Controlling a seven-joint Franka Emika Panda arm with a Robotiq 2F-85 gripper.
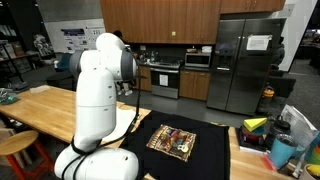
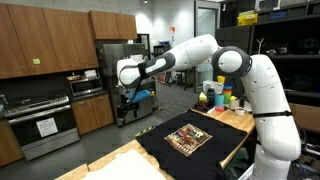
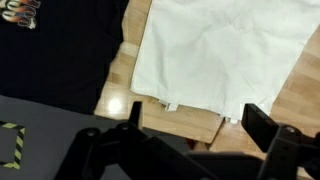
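Observation:
My gripper is open above the light wooden table, its dark fingers far apart and nothing between them. Below it in the wrist view spreads a white cloth, its near edge running past the fingertips; two small pale tabs stick out from that edge. In exterior view 2 the gripper hangs in the air over the kitchen-side edge of the table, well above the height of the white cloth. Whether the cloth is flat or folded is hard to tell.
A black T-shirt covers the table's middle, bearing a printed picture. Cups, containers and a yellow-and-green item crowd the right side. At the left stands an orange stool. The table's edge shows below the cloth.

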